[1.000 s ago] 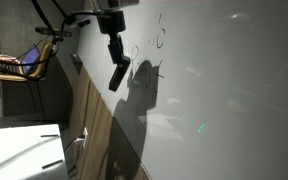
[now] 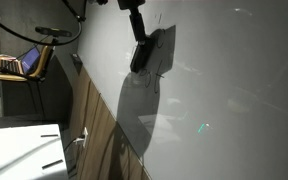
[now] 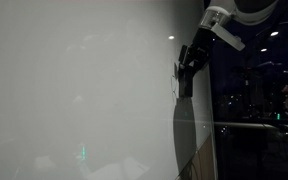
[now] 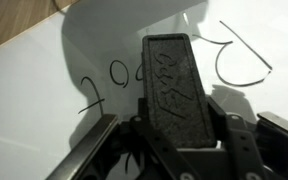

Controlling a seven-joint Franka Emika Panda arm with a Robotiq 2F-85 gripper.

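A dark block-shaped eraser is clamped in my gripper, and its top fills the middle of the wrist view. Handwritten dark strokes on the whiteboard show to either side of it; the eraser hides some of them. From the first exterior view, the eraser is close to the upper left of the board, beside the marks. Whether it presses on the surface I cannot tell. In the second exterior view my gripper is near the board's right edge.
Brown wood panelling borders the board on the lower left. A white table and a chair stand further left. A small green mark shows on the board, whose right side is clear.
With the eraser held throughout, my gripper has moved up and to the right in the first exterior view, onto the area of the handwriting.
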